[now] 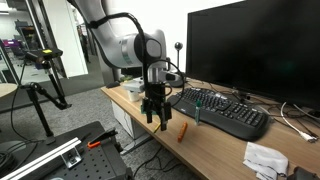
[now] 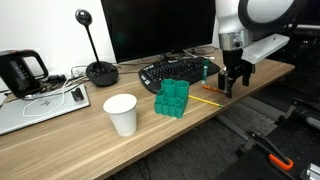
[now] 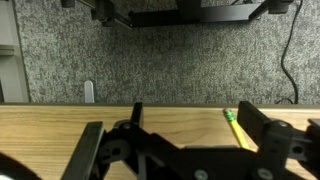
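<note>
A yellow pencil (image 2: 207,101) lies on the wooden desk near its front edge; the wrist view shows its green-banded end and part of its shaft (image 3: 236,126) beside the right finger. My gripper (image 1: 158,115) is low over the desk's front edge, its fingers spread and nothing between them. In exterior view 2 the gripper (image 2: 237,82) stands to the right of the pencil. An orange marker (image 1: 182,131) lies farther along the desk, and a green marker (image 1: 198,112) stands upright near the keyboard.
A teal holder (image 2: 172,97) and a white cup (image 2: 122,113) occupy the desk left of the pencil in exterior view 2. Behind are a black keyboard (image 1: 225,116) and a monitor (image 1: 250,55). A white cloth (image 1: 265,160) lies on the desk's other side.
</note>
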